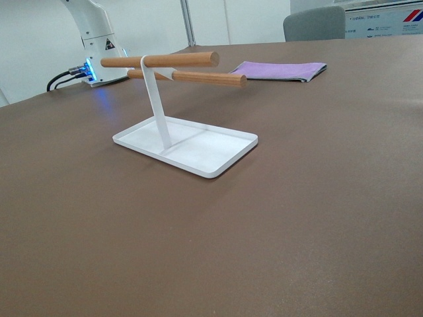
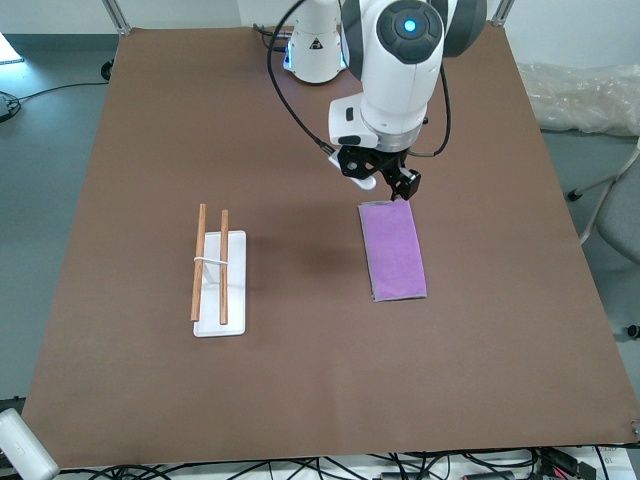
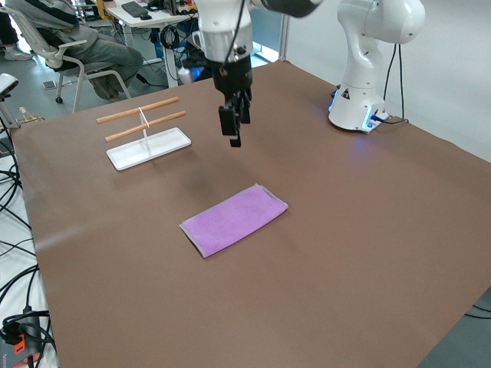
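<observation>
A folded purple cloth point(image 2: 393, 250) lies flat on the brown table; in the right view the cloth point(image 3: 233, 220) is front of centre, in the top view the cloth point(image 1: 281, 70) is at the back. Left of it stands a white rack with two wooden bars, its tray point(image 2: 236, 300) also seen in the right view point(image 3: 138, 153) and top view point(image 1: 205, 152). My black gripper point(image 2: 398, 188) hangs just beyond the cloth's far edge; in the right view the gripper point(image 3: 233, 130) is raised behind the cloth. Whether its fingers are open is unclear.
The brown table point(image 2: 330, 380) is otherwise clear. The robot base point(image 3: 357, 107) stands at the far edge. Cables point(image 3: 23, 322) run outside the near edge, and a grey chair point(image 2: 625, 210) stands beside the table.
</observation>
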